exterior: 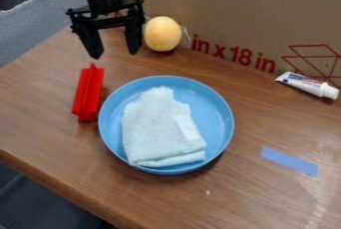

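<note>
The black gripper (115, 45) hangs open above the table at the upper left, with nothing between its fingers. Below it lies a long red object (88, 94), just left of a blue plate (217, 128). A folded pale cloth (162, 129) rests on the plate. A yellow oval object (163, 34) stands at the back, right of the gripper.
A cardboard box (260, 14) backs the table. A toothpaste tube (308, 85) lies at the right, and a strip of blue tape (289, 160) is on the wood at front right. The table's left and front edge borders a dark area.
</note>
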